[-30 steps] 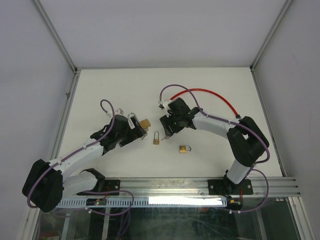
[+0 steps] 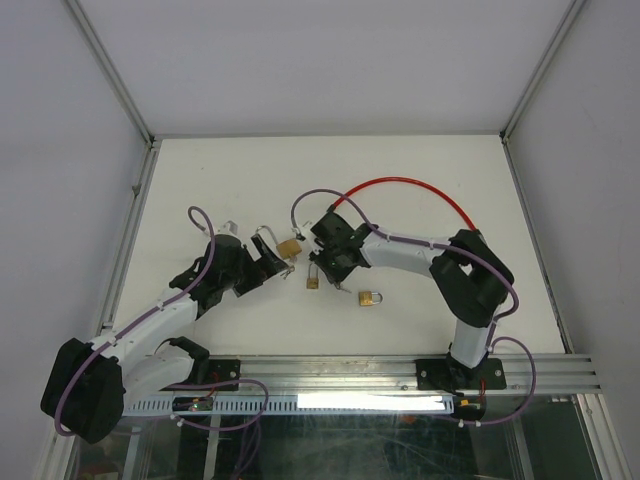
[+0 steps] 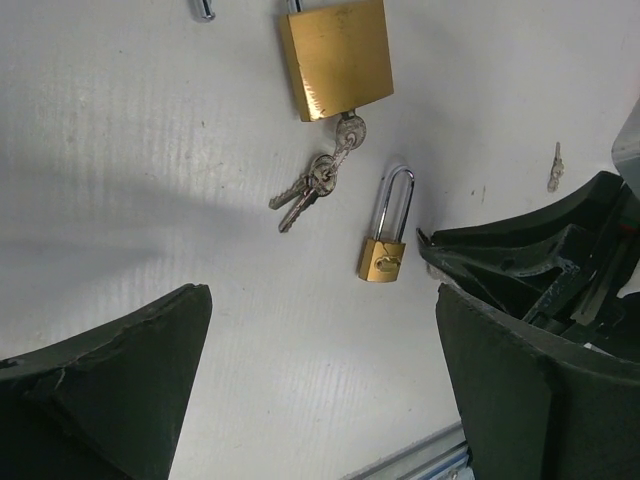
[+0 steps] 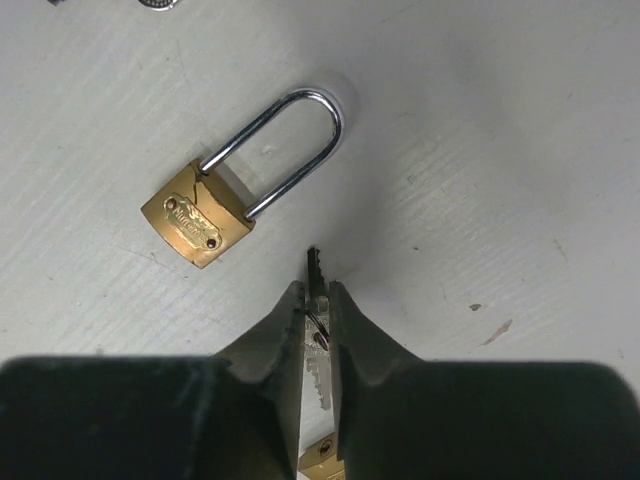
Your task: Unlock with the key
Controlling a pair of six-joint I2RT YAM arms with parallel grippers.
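A small brass padlock (image 4: 200, 215) lies flat, its long shackle pointing away from my right gripper. Between that gripper's narrowly parted fingertips are silver keys (image 4: 316, 325), one dark key tip poking forward; whether the fingers press on them cannot be told. From the left wrist side, the same small padlock (image 3: 382, 260) sits just beside the right fingers (image 3: 500, 240). My left gripper (image 2: 268, 258) is open and empty, near a large brass padlock (image 3: 338, 58) that has a separate bunch of keys (image 3: 312, 185) hanging from its underside onto the table.
Another brass padlock (image 2: 369, 298) lies to the right, nearer the front edge. A red cable (image 2: 405, 180) curves across the back right of the table. The table's back and front middle are clear.
My right gripper has come leftward and toward the front, down beside the small padlock, and the keys at its tips now lie farther front and right. The left gripper has drawn back slightly left.
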